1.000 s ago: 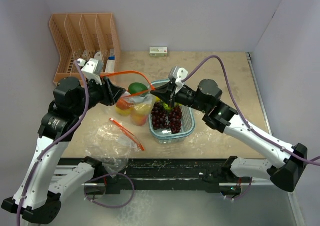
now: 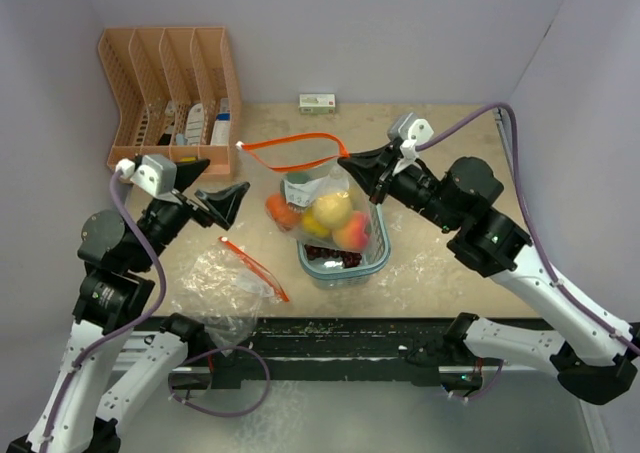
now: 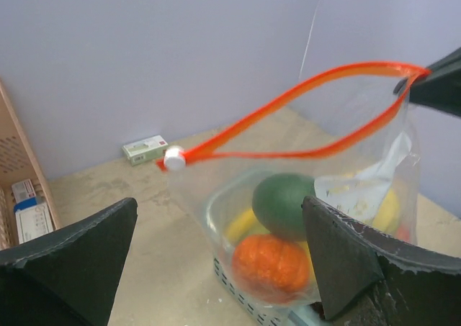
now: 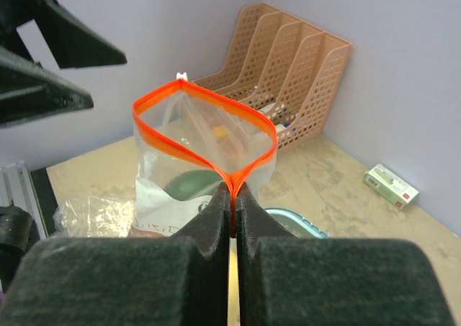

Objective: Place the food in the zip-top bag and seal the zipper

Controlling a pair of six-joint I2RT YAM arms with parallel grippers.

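Observation:
A zip-top bag (image 2: 318, 214) with orange zipper, holding a green item (image 3: 281, 205), orange, yellow and pink fruit, hangs over a clear bin (image 2: 354, 277) with dark grapes (image 2: 321, 255). My right gripper (image 2: 348, 163) is shut on the bag's upper right corner, pinching the zipper (image 4: 234, 189). My left gripper (image 2: 210, 185) stands open, left of the bag and apart from it; the bag's free corner with white slider (image 3: 173, 158) shows between and beyond its fingers in the left wrist view.
An empty bag (image 2: 215, 288) with orange zipper lies front left on the table (image 2: 440, 283). A divided peach rack (image 2: 143, 68) stands back left, a small box (image 2: 317, 103) at the back. The table's right part is clear.
My right gripper has moved right and up, carrying the bag over the bin. My left gripper has moved away from the bag, down-left in the top view, and is open.

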